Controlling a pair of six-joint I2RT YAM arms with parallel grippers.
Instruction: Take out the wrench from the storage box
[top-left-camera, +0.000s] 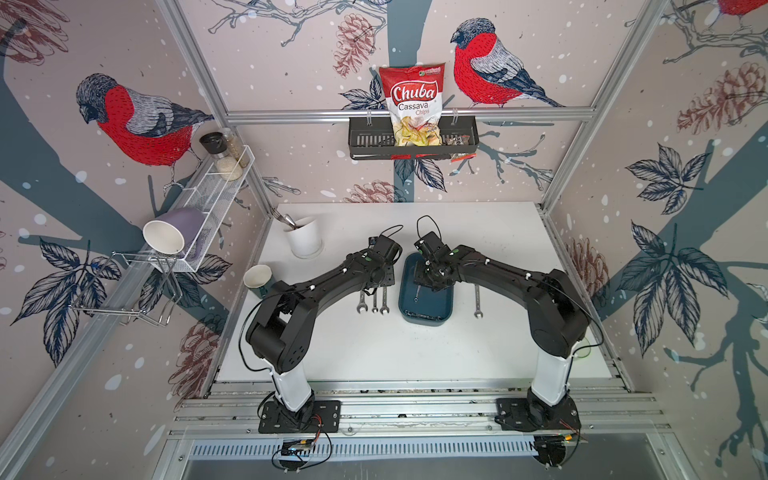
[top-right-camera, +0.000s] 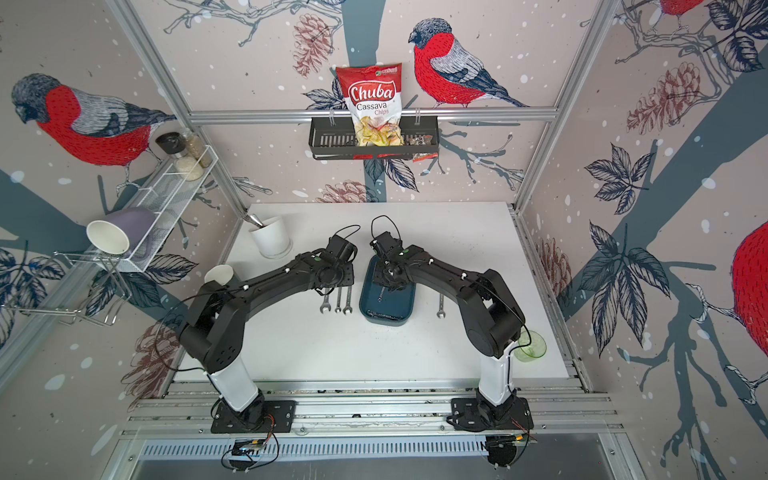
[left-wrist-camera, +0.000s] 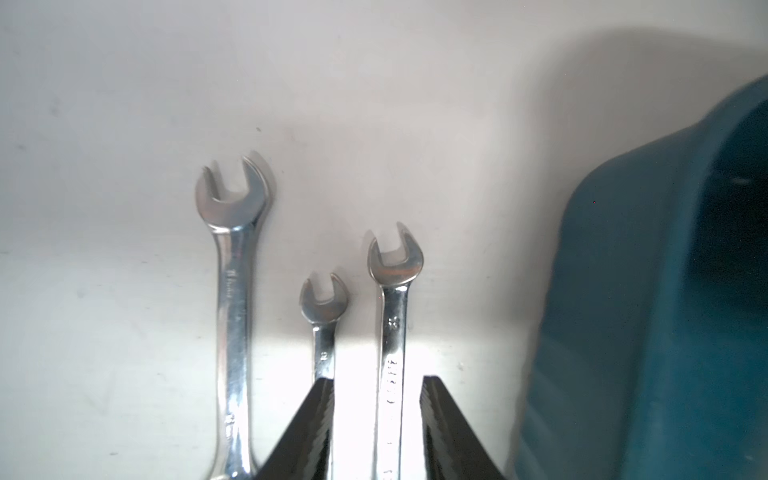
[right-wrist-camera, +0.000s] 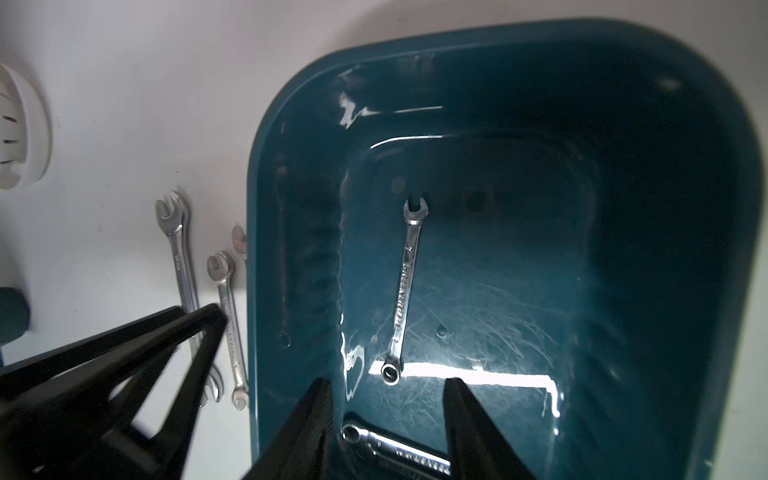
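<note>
The dark teal storage box (top-left-camera: 446, 308) stands mid-table. Inside it a small wrench (right-wrist-camera: 405, 280) lies lengthwise on the floor, and another wrench (right-wrist-camera: 400, 449) lies across the near end, partly hidden. Over the box, my right gripper is open with its fingers apart and nothing held. My left gripper hangs left of the box, fingers apart, above a row on the white table: a large wrench (left-wrist-camera: 233, 320), a small wrench (left-wrist-camera: 323, 344) and a medium wrench (left-wrist-camera: 392, 344). That medium wrench shows in the gap between the fingers, seemingly lying on the table.
Another wrench (top-left-camera: 478, 302) lies right of the box, partly under the right arm. A white utensil holder (top-left-camera: 305, 238) and a cup (top-left-camera: 258, 280) stand at the left; a green glass (top-right-camera: 530, 345) is at the front right. The front middle of the table is free.
</note>
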